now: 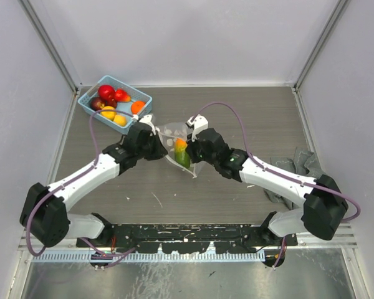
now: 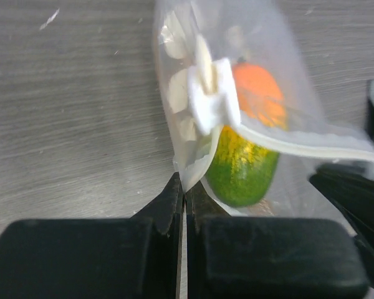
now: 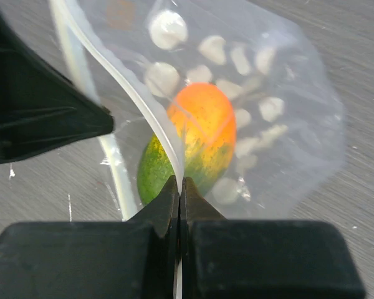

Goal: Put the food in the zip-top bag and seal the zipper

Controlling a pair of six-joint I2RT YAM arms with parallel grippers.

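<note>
The clear zip top bag [image 1: 172,129] lies on the table between my two grippers, mouth toward me and partly spread. Inside it rests an orange-and-green mango [image 1: 183,157], seen through the film in both wrist views. My left gripper is shut, with the left part of the bag's rim pinched at its fingertips. A white zipper slider [image 2: 213,93] shows just beyond them. On the opposite side, my right gripper is shut on the bag's white edge [image 3: 154,118], which runs down between its fingers.
A light blue basket [image 1: 134,93] of several fruits and vegetables stands at the back left, close behind the left gripper. A grey cloth-like item [image 1: 304,163] lies at the right. Bare table [image 1: 255,115] is free at the back right.
</note>
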